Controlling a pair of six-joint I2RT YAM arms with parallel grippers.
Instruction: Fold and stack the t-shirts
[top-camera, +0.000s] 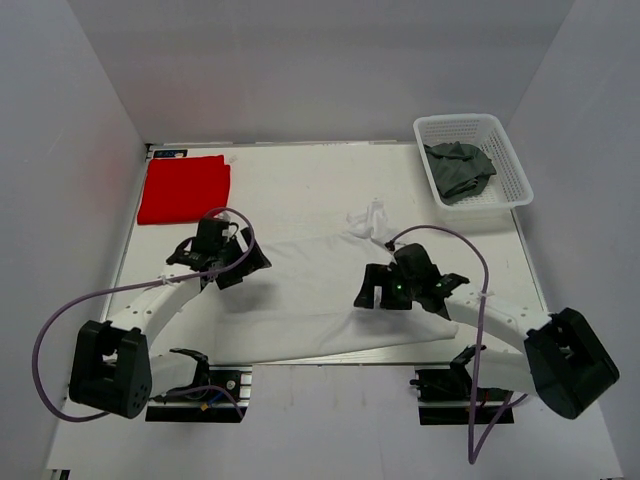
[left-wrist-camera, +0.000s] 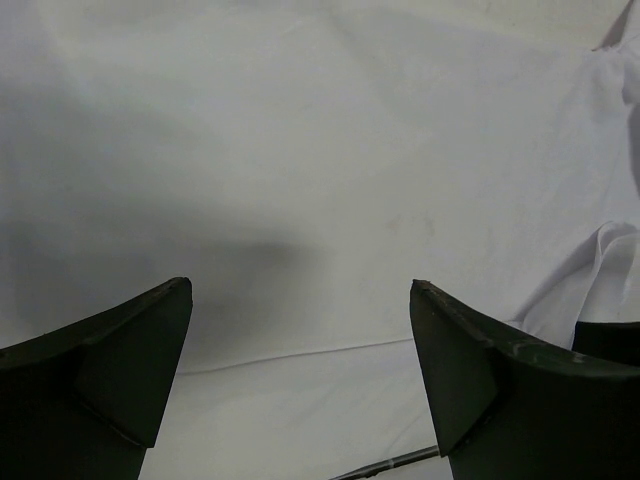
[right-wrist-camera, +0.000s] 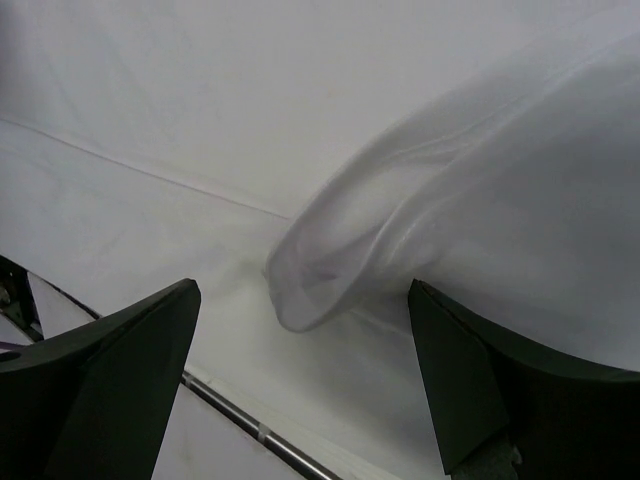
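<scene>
A white t-shirt (top-camera: 300, 280) lies spread across the front of the table, reaching the front edge, with a bunched part at its back right. My left gripper (top-camera: 248, 255) is open over its left portion; the left wrist view shows flat cloth between the open fingers. My right gripper (top-camera: 370, 285) stands open over the right portion; in the right wrist view a raised fold of the shirt (right-wrist-camera: 310, 280) lies between and ahead of its fingers. A folded red t-shirt (top-camera: 185, 188) lies at the back left.
A white basket (top-camera: 510, 170) holding dark green cloth (top-camera: 457, 168) stands at the back right. The back middle of the table is bare. Metal edging runs along the front in the right wrist view.
</scene>
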